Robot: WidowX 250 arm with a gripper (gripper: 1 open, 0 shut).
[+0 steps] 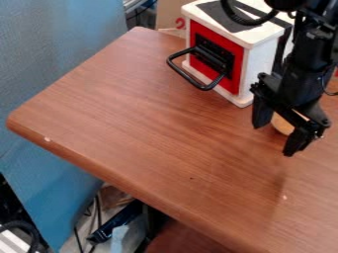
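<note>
My black gripper [291,126] hangs at the right side of the camera view, low over the table [145,138], just right of a white box with a red front [211,74] that has a black handle bar sticking out to the left. Behind the gripper a pale tan round object [282,123] is partly hidden. Whether the fingers are open or shut on it is not clear from this angle.
The left and middle of the wooden table are bare. A blue surface [46,89] lies beyond the left edge, with cables and clutter below it. A cardboard box [169,14] stands behind the white box.
</note>
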